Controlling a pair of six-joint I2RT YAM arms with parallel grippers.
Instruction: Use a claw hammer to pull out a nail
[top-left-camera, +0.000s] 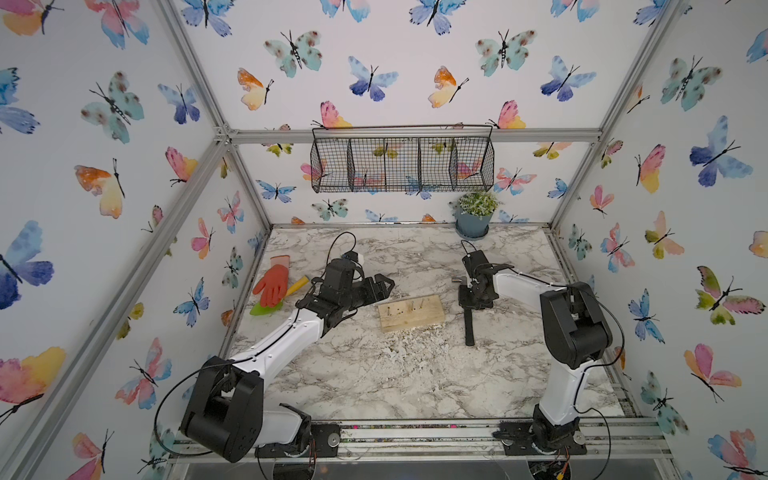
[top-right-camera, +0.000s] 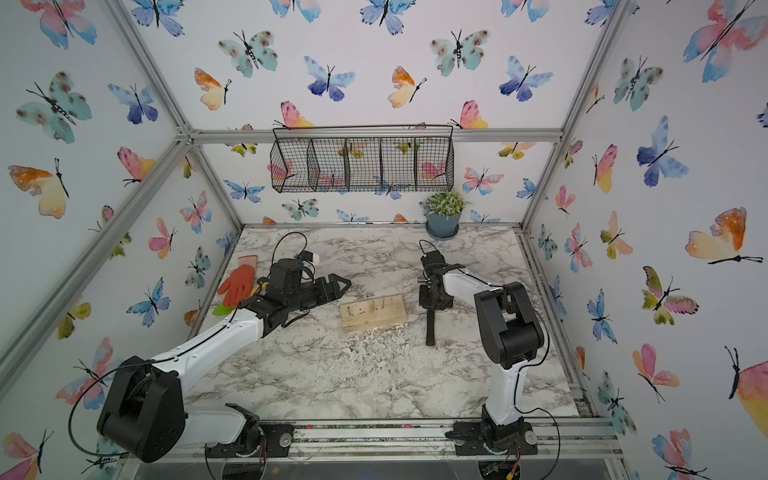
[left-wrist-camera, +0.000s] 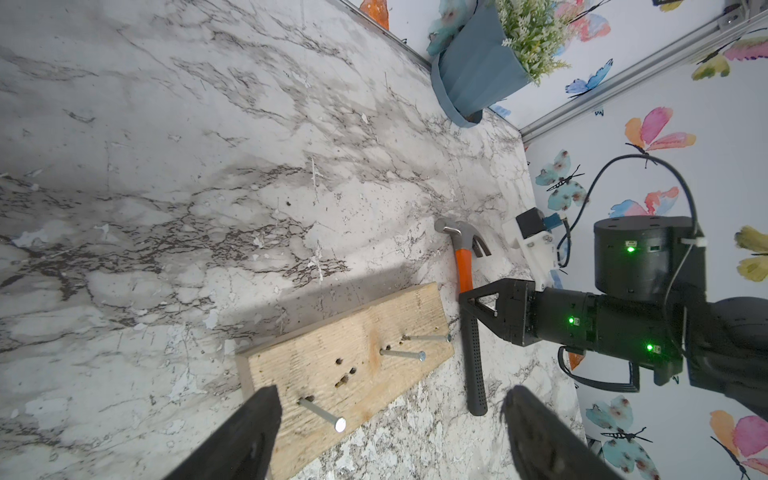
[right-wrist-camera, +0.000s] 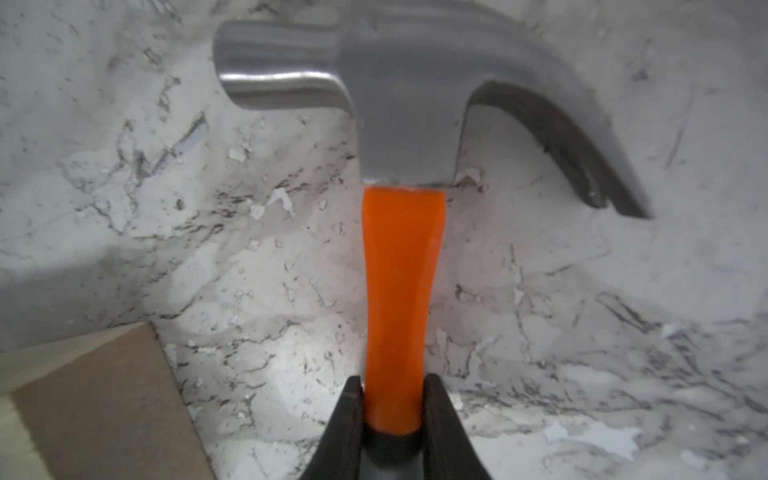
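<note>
The claw hammer (right-wrist-camera: 400, 280) has a steel head, an orange neck and a black grip. My right gripper is shut on its handle, one finger on either side where orange meets black. Its claw points right in the right wrist view. Whether the hammer touches the table, I cannot tell. Left of it lies a wooden block (left-wrist-camera: 280, 372) with holes and three nails sticking out: a near nail (left-wrist-camera: 322, 414), a middle nail (left-wrist-camera: 404, 353) and a far nail (left-wrist-camera: 428, 337). Above the block's left side, my left gripper (top-left-camera: 389, 286) is open and empty, its fingers (left-wrist-camera: 240, 436) blurred and wide apart.
An orange glove (top-left-camera: 273, 284) and a yellow-handled tool (top-left-camera: 297, 285) lie at the far left, behind the left arm. A potted plant (top-left-camera: 473, 224) stands at the back. Pale debris (top-left-camera: 412, 352) litters the table in front of the block.
</note>
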